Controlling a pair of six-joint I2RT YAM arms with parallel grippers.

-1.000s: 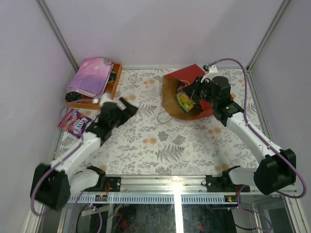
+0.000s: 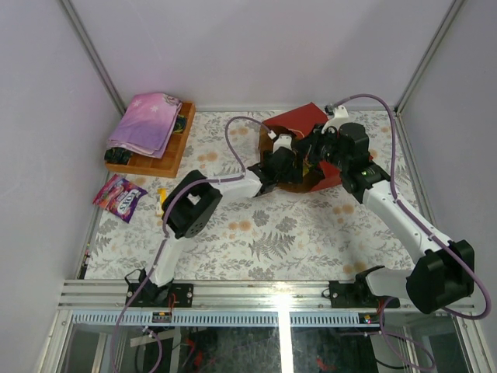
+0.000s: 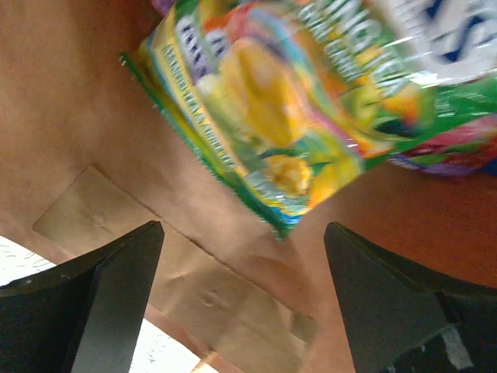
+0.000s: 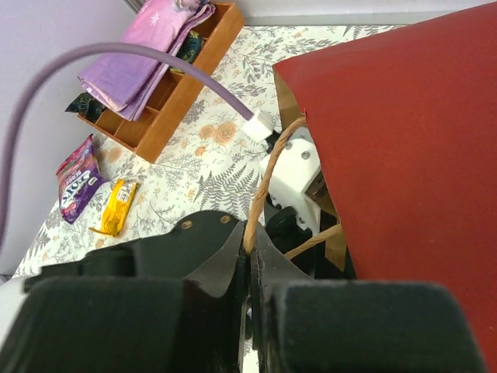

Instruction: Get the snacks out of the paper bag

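Observation:
The paper bag, red outside and brown inside, lies open at the back right. In the left wrist view a green snack pack lies inside it, a purple pack behind. My left gripper is at the bag's mouth, fingers open around empty space below the green pack. My right gripper is shut at the bag's rim on a thin twisted paper handle.
A purple snack bag and a yellow pack lie on the left of the table. A wooden box with folded pink cloth sits back left. The front middle is clear.
My left arm has swung from the left side over to the bag, its gripper now in the bag's mouth. The right arm has stayed put.

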